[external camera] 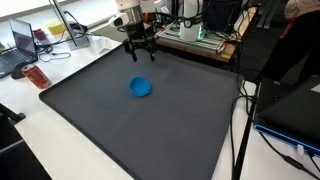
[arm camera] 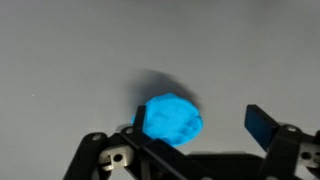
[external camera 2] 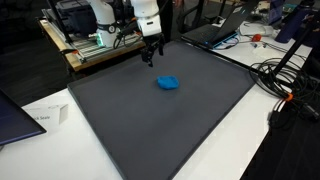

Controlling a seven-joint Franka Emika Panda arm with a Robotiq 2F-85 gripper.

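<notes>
A small bright blue item [external camera: 139, 87] with an uneven rim lies on the dark grey mat; whether it is a crumpled cloth or a shallow dish I cannot tell. Beyond it in exterior view 1, apart from it, hangs my gripper [external camera: 143, 51], its fingers spread. From the other side, exterior view 2 puts the blue item [external camera 2: 168, 82] to the right of and nearer than the gripper [external camera 2: 154, 54]. The wrist view has the blue item [arm camera: 172, 121] close to the left finger, partly covered by it. My open gripper holds nothing.
Most of the mat [external camera: 130, 130] is bare. A red can [external camera: 37, 76] stands beyond its left edge, near a laptop [external camera: 26, 40]. Behind the mat is the white base of my arm. Black cables [external camera: 243, 100] run past the right side.
</notes>
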